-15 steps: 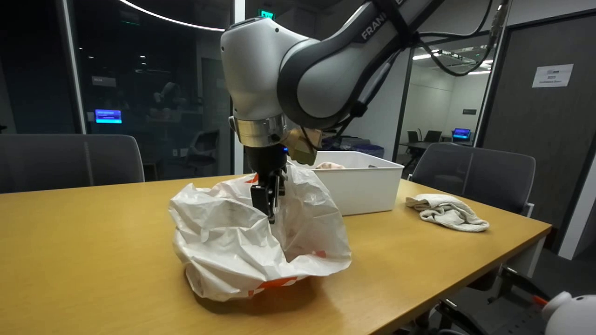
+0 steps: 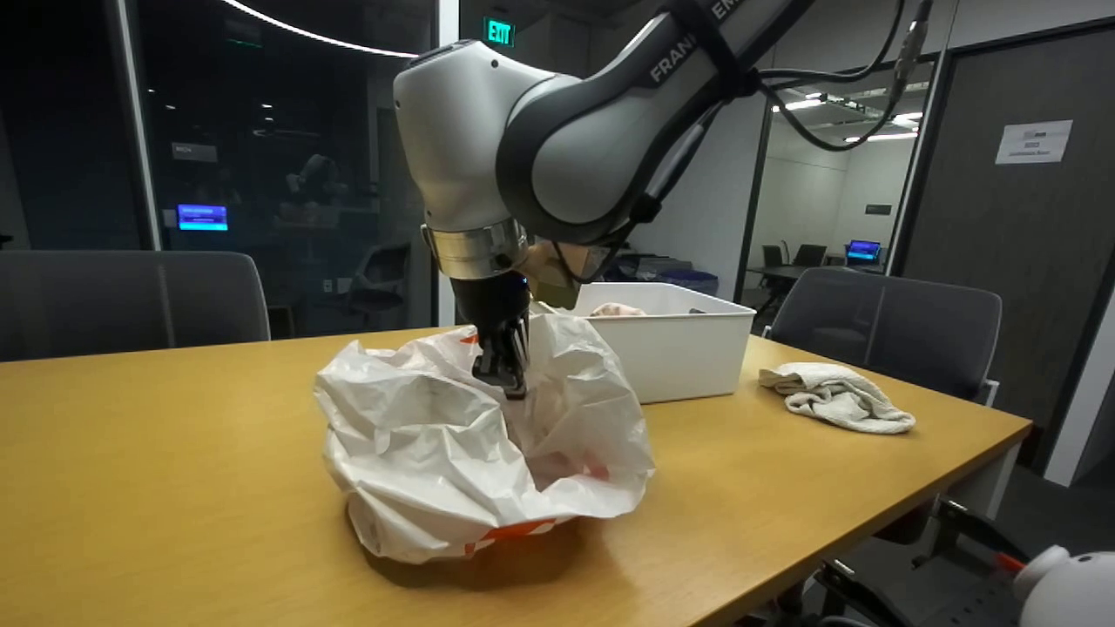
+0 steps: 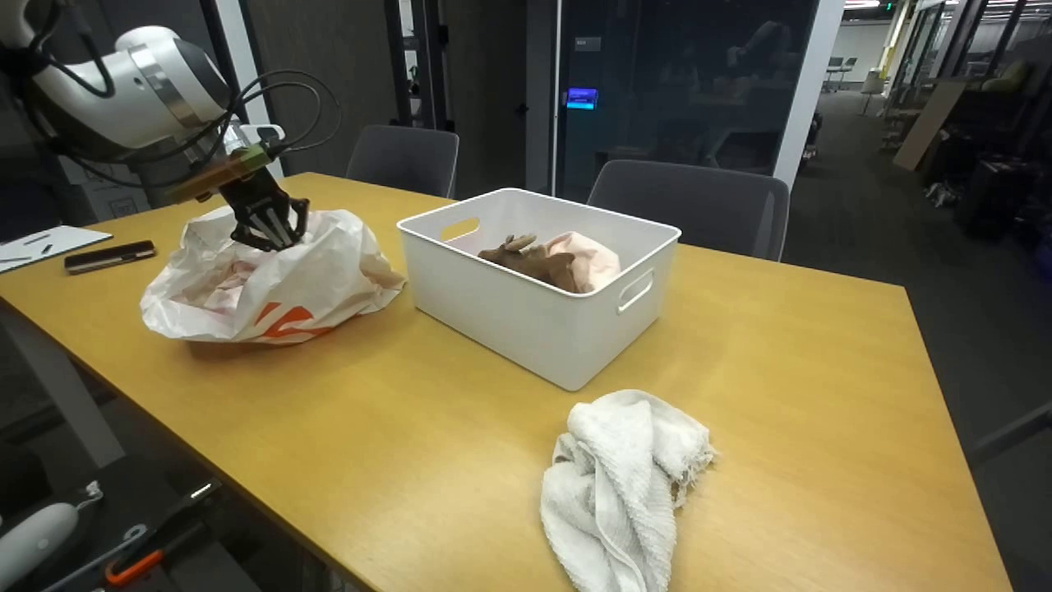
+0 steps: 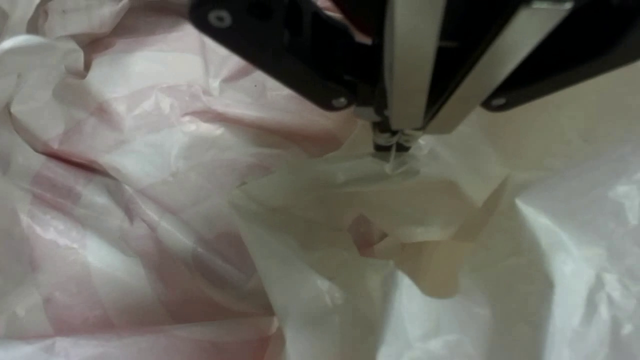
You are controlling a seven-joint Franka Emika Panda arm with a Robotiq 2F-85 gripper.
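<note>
A crumpled white plastic bag [image 2: 429, 460] with red-orange print lies on the table, its mouth facing up. My gripper reaches down into the bag's mouth and is shut on a pinched fold of the plastic film, which puckers just below the fingertips. In exterior view 2 the gripper [image 3: 286, 240] is at the far side of the bag [image 3: 335, 286], and the fingertips are partly hidden there. Pinkish print shows through the film around the fingers in the wrist view.
Beside the bag stands a white bin [image 3: 493, 326] holding a brown plush toy [image 3: 532, 265] and a pale pink cloth [image 3: 588, 258]. A whitish towel [image 3: 621, 483] lies near the table's edge. A dark marker-like object [image 3: 108, 256] rests beyond the bag. The table between is bare.
The fingers, apart a second ago, have come together on the bag's film. The gripper sits slightly lower now in exterior view 1. The bag has barely shifted.
</note>
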